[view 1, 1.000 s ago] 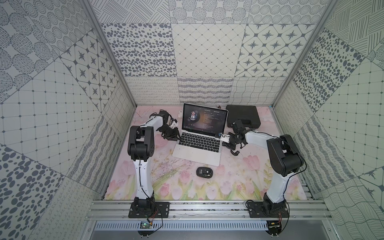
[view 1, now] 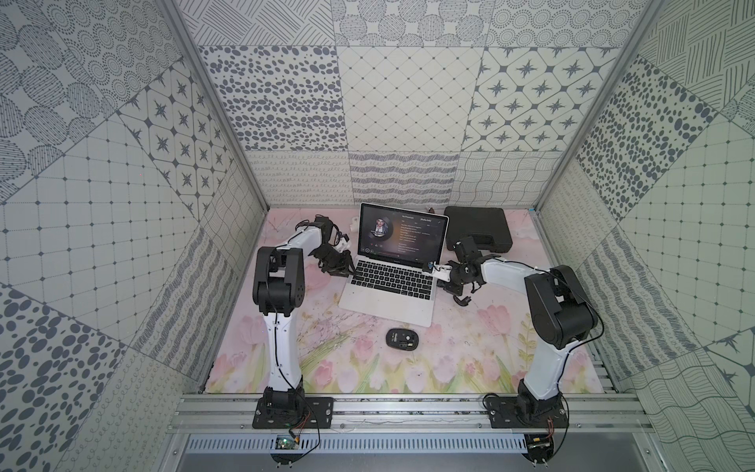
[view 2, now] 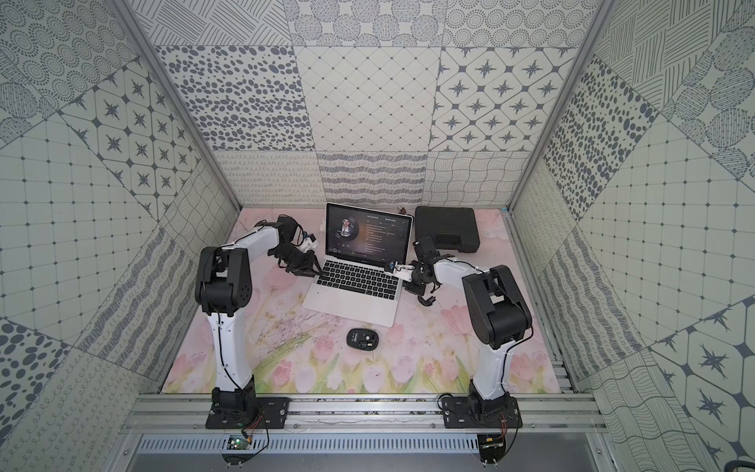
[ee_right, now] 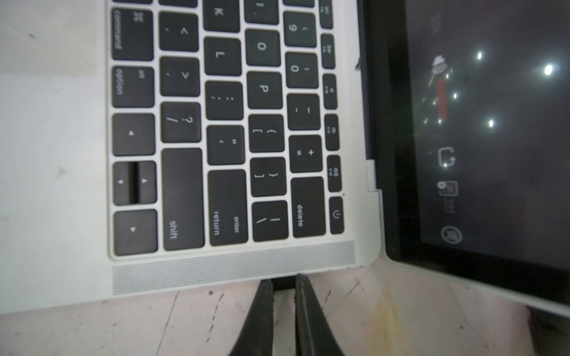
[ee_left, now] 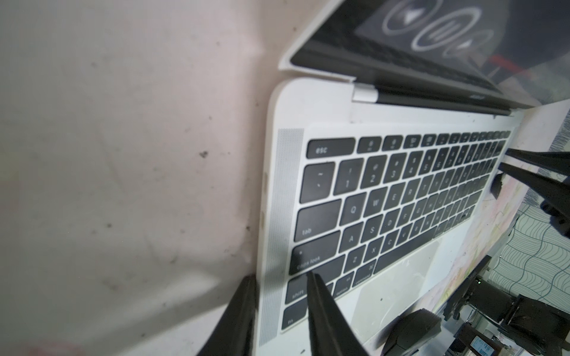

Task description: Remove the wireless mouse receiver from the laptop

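Note:
The laptop (view 1: 387, 305) stands opened in the middle of the table, its screen lit. From its right side, below the speaker strip, sticks the small black receiver (ee_right: 283, 283), seen in the right wrist view. One finger of my right gripper lies on each side of it; the fingers are part open, and contact is hard to judge. My left gripper is shut on the laptop's left edge, one finger over the keyboard's lower left corner and the other outside the side wall.
A black mouse (view 1: 402, 339) lies upside down in front of the laptop. Behind on the right is a black case (view 1: 477, 224), close to my right arm. The front of the flowered table (view 1: 330, 369) is mostly bare.
Both arms and the laptop look nearly still; at most my left arm has shifted a trace.

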